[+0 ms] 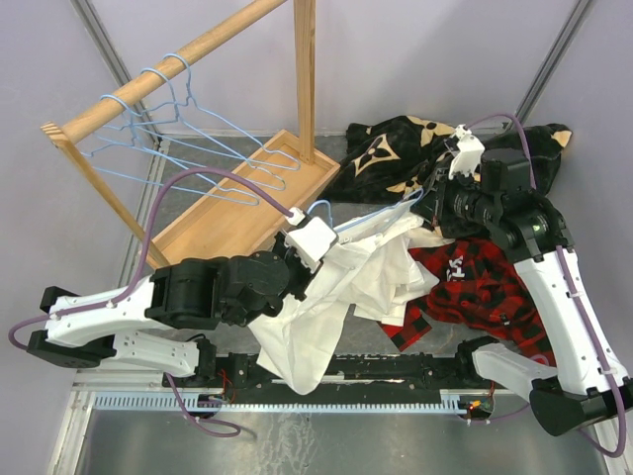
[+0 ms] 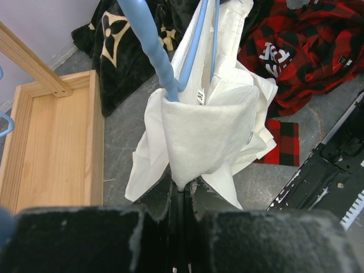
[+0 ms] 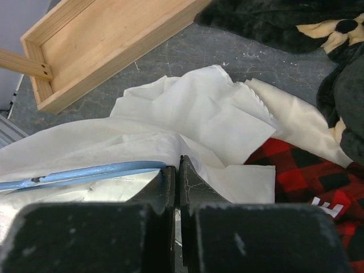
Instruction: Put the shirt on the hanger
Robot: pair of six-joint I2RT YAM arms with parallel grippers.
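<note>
A white shirt (image 1: 366,267) hangs between my two grippers with a blue hanger (image 2: 148,40) running into it. My left gripper is shut on the shirt's folded white fabric, just below where the hanger enters. My right gripper is shut at the fabric's fold beside the hanger's end; whether anything is between its fingertips is hard to see. In the right wrist view, the blue hanger (image 3: 102,170) lies along the white cloth, partly covered.
A wooden rack (image 1: 208,30) with several blue hangers stands at the left over a wooden tray (image 3: 114,28). A dark patterned blanket (image 1: 386,148) and red plaid cloth (image 1: 485,297) lie at right and back on the grey floor.
</note>
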